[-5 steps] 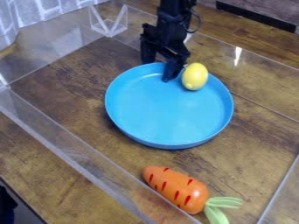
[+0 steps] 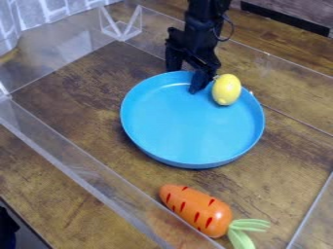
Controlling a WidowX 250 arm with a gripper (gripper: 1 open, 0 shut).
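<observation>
My black gripper (image 2: pixel 193 64) reaches down from the top centre to the back rim of a blue plate (image 2: pixel 182 126), its fingers open. A yellow egg-shaped object (image 2: pixel 227 89) rests on the plate's back right, just right of the gripper. Nothing shows clearly between the fingers. An orange toy carrot (image 2: pixel 196 208) with red marks and green top lies at the front right, off the plate.
The wooden surface (image 2: pixel 65 83) is bare to the left of the plate. Clear walls run along the left, the front left and the right edge.
The plate and the yellow object have shifted slightly right and down in view. The gripper has moved very little.
</observation>
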